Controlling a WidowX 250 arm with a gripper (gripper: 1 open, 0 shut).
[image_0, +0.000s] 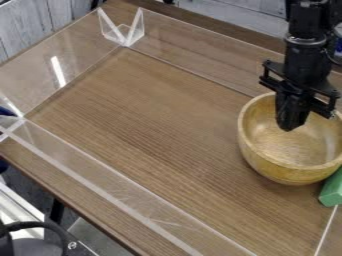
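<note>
My black gripper (291, 112) comes down from the top right over a large yellow bowl (275, 160). Its fingers reach into the upper part of the bowl and look closed, with nothing visible between them. Whether they touch the bowl's inside or rim I cannot tell.
A green object (331, 188) lies at the right edge beside the bowl. A small clear-and-white item (122, 30) stands at the back left. Black cables and hardware (27, 240) sit at the lower left. The middle and left of the wooden table (134, 120) are clear.
</note>
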